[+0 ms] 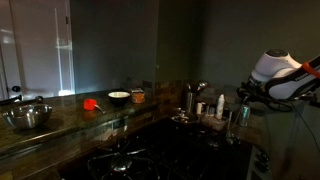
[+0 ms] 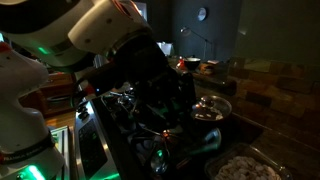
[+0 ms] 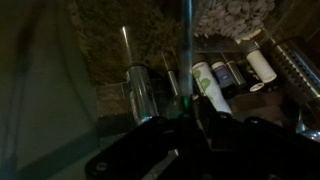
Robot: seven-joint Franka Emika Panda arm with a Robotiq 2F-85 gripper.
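Observation:
At the right of exterior view 1, my gripper (image 1: 243, 98) is raised over the far right end of the counter. A shiny, pale bluish object (image 1: 243, 116) hangs below it. In the wrist view, the gripper is shut on a slim shiny object (image 3: 187, 55), seen as a narrow bluish strip. Dimness hides what it is and how the fingers meet it. In exterior view 2, the arm covers much of the scene, and a grey-green rounded thing (image 2: 208, 141) shows near the gripper.
Bottles, including a white one (image 3: 210, 86), and a metal cylinder (image 3: 141, 94) stand close below. A clear tray (image 2: 250, 165) of pale pieces lies nearby. The dark stovetop (image 1: 165, 150) is left of the arm; a metal bowl (image 1: 28, 115) sits on the far-left ledge.

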